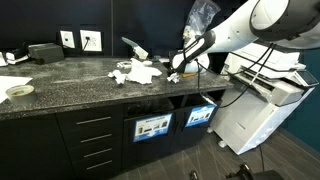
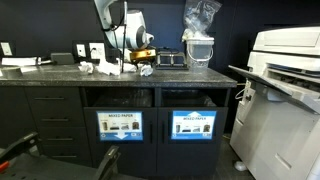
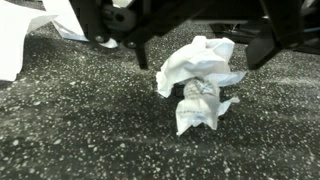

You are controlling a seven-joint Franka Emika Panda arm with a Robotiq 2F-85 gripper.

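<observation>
A crumpled piece of white paper (image 3: 200, 90) lies on the dark speckled counter (image 3: 110, 125) in the wrist view. My gripper is open over it, a dark finger (image 3: 138, 50) on the left and another finger (image 3: 262, 48) on the right. The paper appears below and between the fingertips, with no grip on it showing. Exterior view 1 has the gripper (image 1: 175, 73) low over the counter's right part; its contact with the paper is too small to tell. More white paper (image 1: 137, 72) is heaped to the left.
Under the counter are two open bins labelled mixed paper, the left bin (image 2: 121, 126) and the right bin (image 2: 194, 125). A tape roll (image 1: 21, 93) rests at the counter's left. A clear bucket (image 2: 200, 50) stands at the back, and a white printer (image 1: 265, 100) is on the right.
</observation>
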